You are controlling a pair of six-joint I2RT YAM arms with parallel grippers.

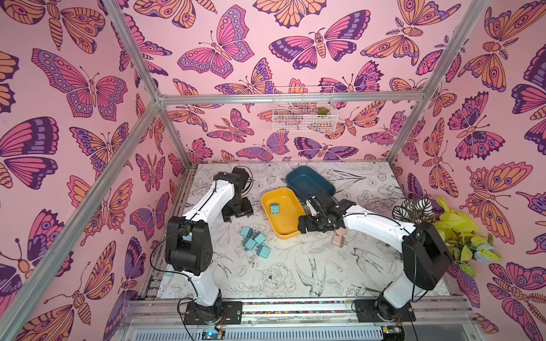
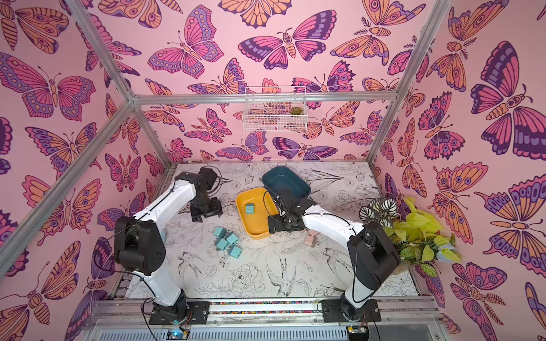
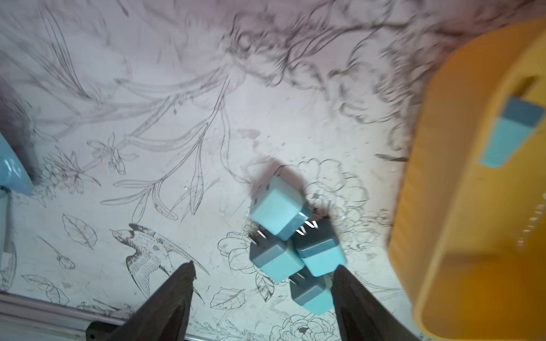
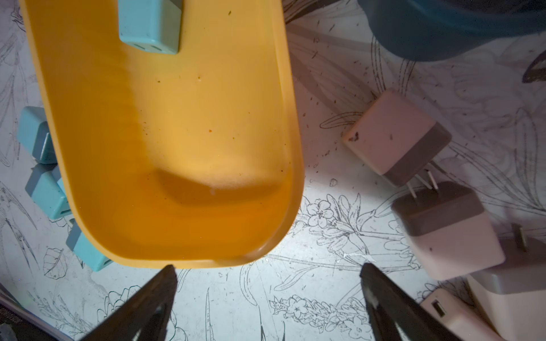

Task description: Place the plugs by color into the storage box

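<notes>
The yellow box [image 1: 287, 221] holds one teal plug [image 1: 274, 208]; a dark blue box [image 2: 284, 182] stands behind it. Left of the yellow box lies a cluster of several teal plugs [image 3: 275, 204]. My left gripper [image 1: 236, 213] is over the table behind and left of that cluster, its fingers apart with nothing visible between them. My right gripper stands open just right of the yellow box's near end, empty. Several pink plugs [image 4: 446, 238] lie to the box's right, partly hidden by the arm in the top views.
A light blue scoop [image 3: 14, 170] lies at the left edge. Leafy plants [image 1: 463, 238] stand at the right edge. A wire basket [image 1: 304, 119] hangs on the back wall. The front middle of the table is clear.
</notes>
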